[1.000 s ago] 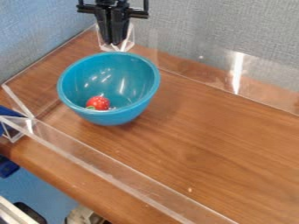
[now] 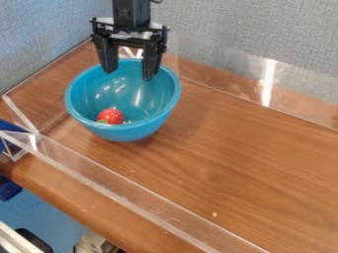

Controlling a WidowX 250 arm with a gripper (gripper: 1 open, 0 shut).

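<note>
A teal bowl (image 2: 148, 114) stands on the wooden surface at the upper left, with a small red ball (image 2: 110, 116) speckled with white lying inside it, near its lower left. My black gripper (image 2: 129, 69) hangs over the back part of the bowl, open, its two fingers apart with nothing seen between them.
Clear plastic walls (image 2: 119, 193) edge the wooden table (image 2: 238, 168) at front and back. The table right of the bowl is bare. A blue object (image 2: 8, 148) sits at the left edge, and textured walls rise behind.
My gripper has come down from above and behind the bowl to hang over its back part. The bowl and the red ball have not visibly moved.
</note>
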